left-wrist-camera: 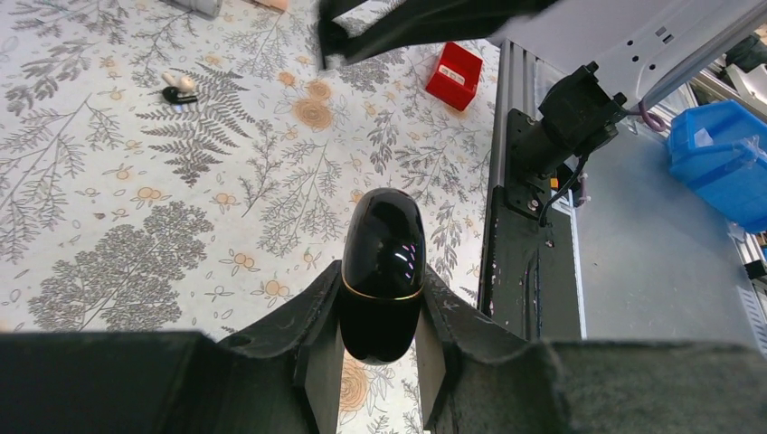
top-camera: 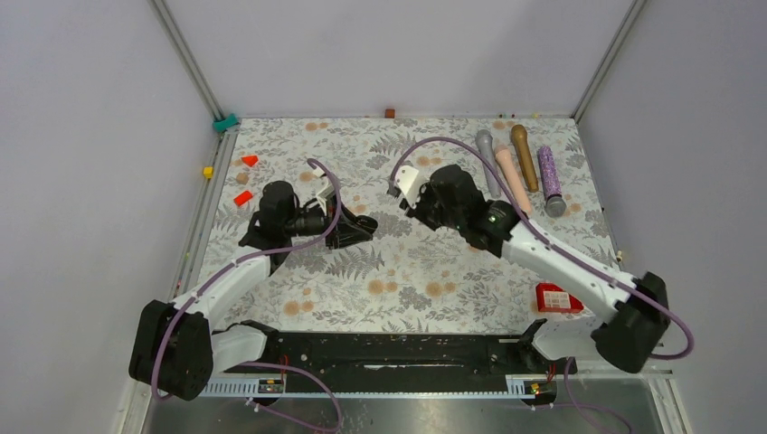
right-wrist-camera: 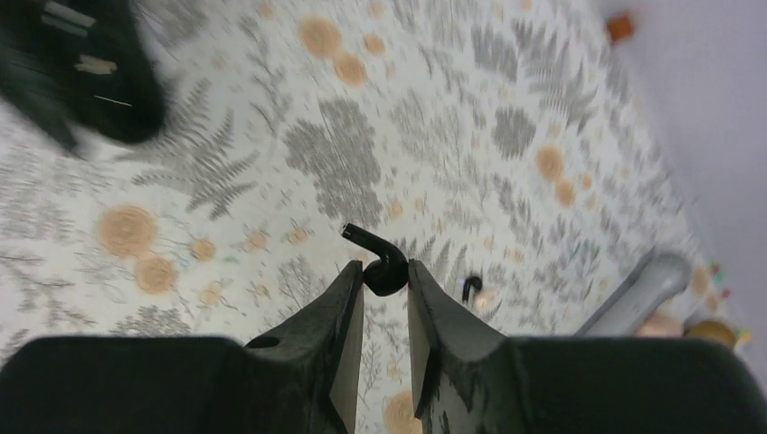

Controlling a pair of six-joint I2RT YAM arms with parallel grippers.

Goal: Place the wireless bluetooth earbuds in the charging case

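Note:
In the left wrist view my left gripper is shut on the glossy black charging case (left-wrist-camera: 383, 244), held upright with a thin gold band. My right gripper is shut on a black earbud (right-wrist-camera: 387, 269), its stem sticking up-left. In the top view the left gripper (top-camera: 357, 226) is left of centre and the right one (top-camera: 407, 199) is apart from it, to the right. A small black item with pale parts, perhaps another earbud, lies on the patterned mat; it also shows in the right wrist view.
Several bottle-like tools (top-camera: 525, 158) lie at the back right. A red box (top-camera: 560, 298) is at the front right, small red pieces (top-camera: 242, 198) at the left. The mat's middle is largely clear.

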